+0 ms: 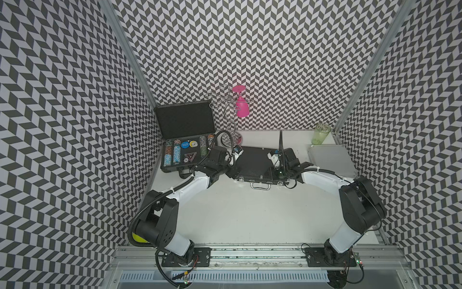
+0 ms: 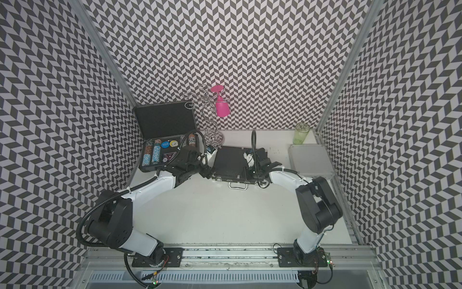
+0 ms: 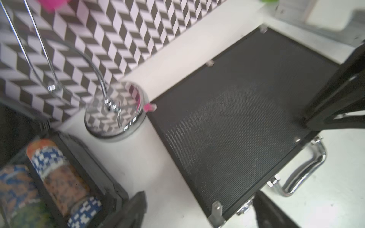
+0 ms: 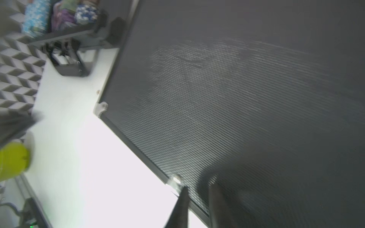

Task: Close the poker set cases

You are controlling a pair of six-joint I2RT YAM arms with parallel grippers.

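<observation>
A black poker case [image 1: 254, 162] lies flat in the middle with its lid down; its metal handle [image 3: 302, 174] faces the front. A second case stands at the back left, its lid [image 1: 185, 120] raised and its base [image 2: 167, 155] showing chip rolls and a few small items. My left gripper is open over the near left corner of the flat case, nothing between its spread fingers. Above the right part of that case, my right gripper is slightly open, only a narrow gap between its fingertips and nothing held. The right wrist view is blurred.
A chrome stand [image 3: 114, 110] with a pink glass [image 1: 242, 107] stands behind, between the cases. A green glass [image 1: 320, 134] and a grey flat box [image 2: 311, 160] are at the right. The left arm mostly covers a lime bowl [image 1: 139, 238]. The front table is clear.
</observation>
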